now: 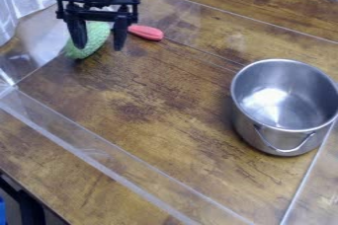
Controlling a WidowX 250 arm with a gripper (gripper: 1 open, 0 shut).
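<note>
My gripper hangs at the upper left, its fingers spread apart and pointing down, over a green oblong object that lies on the wooden table. The gripper partly hides the green thing; whether the fingertips touch it I cannot tell. A red elongated object lies just to the right, behind the gripper. A large steel pot stands at the right.
Clear plastic edging runs round the work area, along the left, front and right. The middle of the table between the gripper and the pot is bare.
</note>
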